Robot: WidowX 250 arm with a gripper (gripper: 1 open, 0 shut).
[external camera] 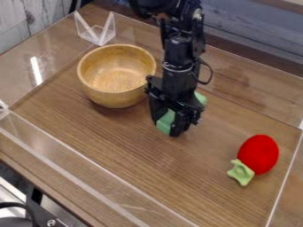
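The black gripper (175,110) hangs in the middle of the camera view, lowered over a green object (190,118) on the wooden table (106,168). Its fingers are down around or on the object, covering much of it. Whether they grip it cannot be seen.
A tan bowl (101,71) stands left of the gripper. A red object (258,152) with a light green piece (242,175) lies at the right. A clear item (95,28) is at the back left. The front of the table is free.
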